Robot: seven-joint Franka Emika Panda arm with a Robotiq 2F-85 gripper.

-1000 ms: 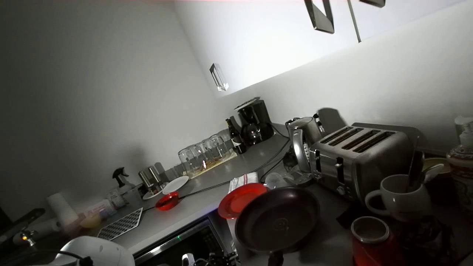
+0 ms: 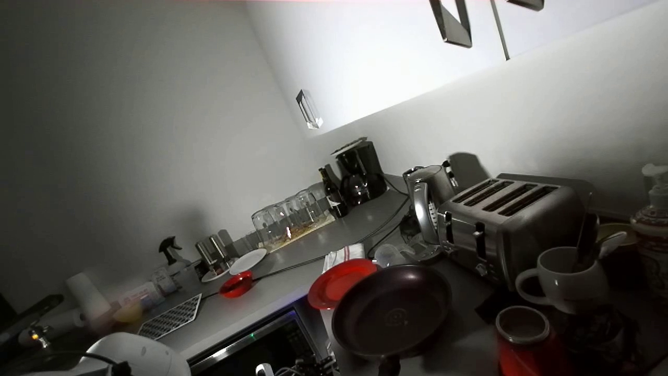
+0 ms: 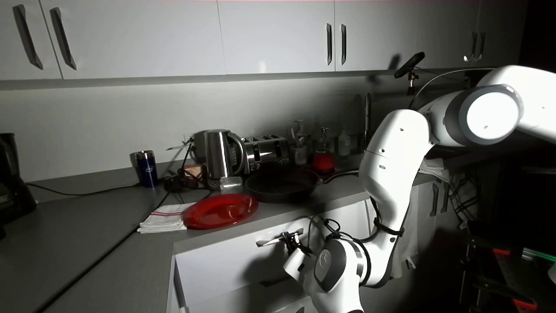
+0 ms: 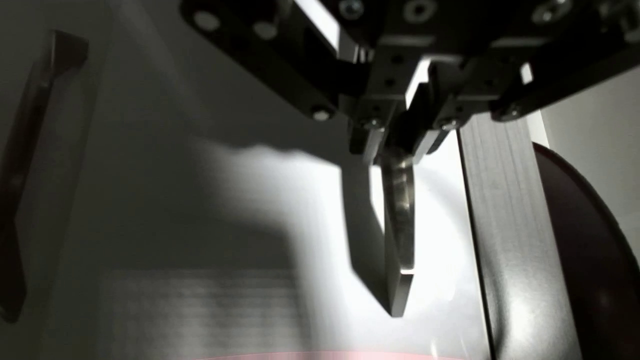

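Note:
In the wrist view my gripper is shut on a flat, narrow metal drawer handle, with an angled end directed away from the fingers. From the second exterior view, my gripper (image 3: 292, 239) stands out in front of the white cabinet front (image 3: 234, 266), below the counter edge. The pale drawer handle (image 3: 269, 242) juts out to the left there. Only a little of the gripper area shows at the bottom of the first exterior view.
Above, on the counter, are a red plate (image 3: 221, 211), a dark frying pan (image 3: 281, 184), a folded cloth (image 3: 160, 219), a kettle (image 3: 217, 156) and a toaster (image 3: 266, 152). Dark handles (image 4: 27, 144) protrude from the cabinet fronts. The counter's left part is largely clear.
In the first exterior view, the bit of the arm at the bottom edge has shifted very slightly downward. The counter objects are unmoved.

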